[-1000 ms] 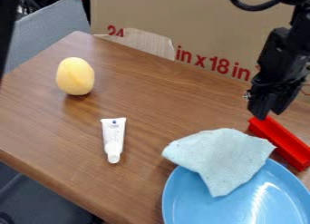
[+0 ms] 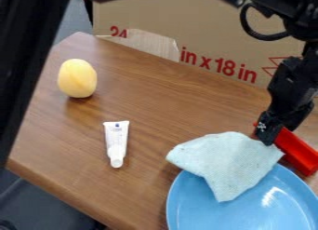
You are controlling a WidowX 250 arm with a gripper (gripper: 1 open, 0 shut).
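My black gripper [image 2: 269, 128] is open at the right, its fingertips low at the upper-left end of a red elongated object [image 2: 298, 154], partly hidden by them. Just left of and below it, a pale blue cloth [image 2: 221, 161] is draped over the rim of a blue plate [image 2: 243, 210]. A white tube [image 2: 117, 142] lies on the wooden table [image 2: 74, 141] left of the cloth. A pale yellow oval object [image 2: 77, 77] stands at the back left.
A cardboard box [image 2: 174, 20] fills the back behind the table. A dark vertical bar crosses the upper left edge of the view. The table's middle is clear.
My gripper has moved down and slightly left onto the upper-left end of the red object, covering more of it. The other things have stayed in place.
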